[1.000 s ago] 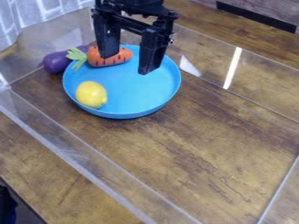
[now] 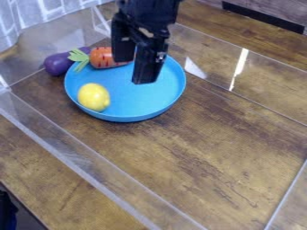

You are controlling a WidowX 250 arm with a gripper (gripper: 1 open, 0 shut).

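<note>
A black gripper (image 2: 135,56) hangs open over the back of a round blue plate (image 2: 144,101), its fingers pointing down. A yellow lemon-like toy (image 2: 93,97) lies on the front left of the plate. An orange carrot (image 2: 103,57) with pale green leaves sits at the plate's back left, partly behind the gripper. A purple eggplant-like toy (image 2: 60,63) lies left of the carrot, outside the plate.
The wooden table (image 2: 216,162) is bare to the right and in front of the plate. Clear strips or edges cross the surface at the left and right.
The gripper has turned and shifted, its fingers now closer together in view than a second ago. The toys and plate look unmoved.
</note>
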